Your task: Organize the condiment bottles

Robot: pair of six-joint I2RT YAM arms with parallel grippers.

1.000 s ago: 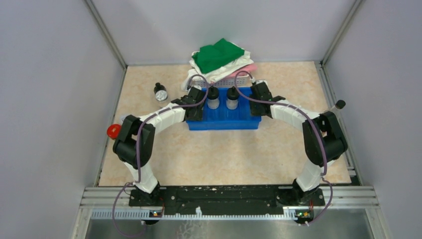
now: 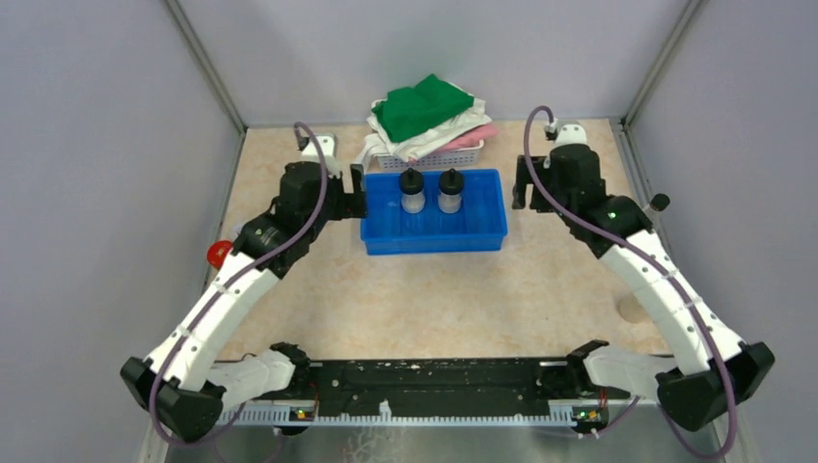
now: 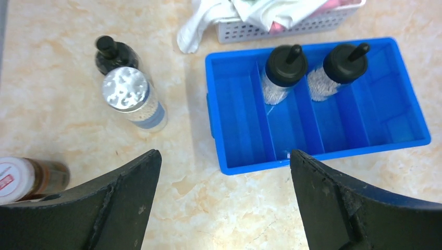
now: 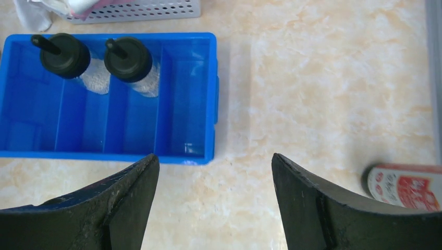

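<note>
A blue divided box (image 2: 434, 244) stands in the middle. Two clear shakers with black spouted lids, the left one (image 2: 412, 198) and the right one (image 2: 449, 198), stand upright in its two middle compartments. The outer compartments are empty. My left gripper is open above the table by the box's left side. On the other side my right gripper has its fingers spread, nothing between them. A dark bottle (image 3: 117, 57), a silver-lidded jar (image 3: 136, 99) and a brown jar (image 3: 36, 179) are left of the box. Far right lies a red-labelled container (image 4: 404, 186).
Behind the box is a white basket (image 2: 391, 162) piled with green, white and pink cloths (image 2: 424, 108). A black-capped bottle (image 2: 659, 203) and a pale round object (image 2: 632, 309) lie partly hidden by the right arm. The front table is clear.
Both grippers have drawn up and outward from over the box, left one to the left, right one to the right. The two shakers have stayed in their compartments.
</note>
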